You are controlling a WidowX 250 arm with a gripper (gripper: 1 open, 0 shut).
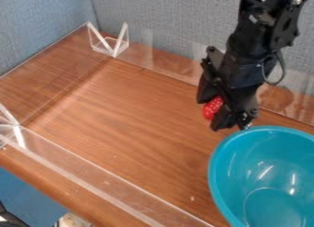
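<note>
My gripper (223, 107) is shut on a red object (211, 108), partly hidden by the dark fingers, at the right of the wooden surface. It hangs just behind and above the rim of a large teal bowl (222, 166), which sits in the lower right corner and looks empty inside.
The wooden surface (117, 116) is clear to the left and centre. White wire-like corner pieces (108, 42) stand at the back left and left edge. A clear low border runs along the edges, with grey padded walls behind.
</note>
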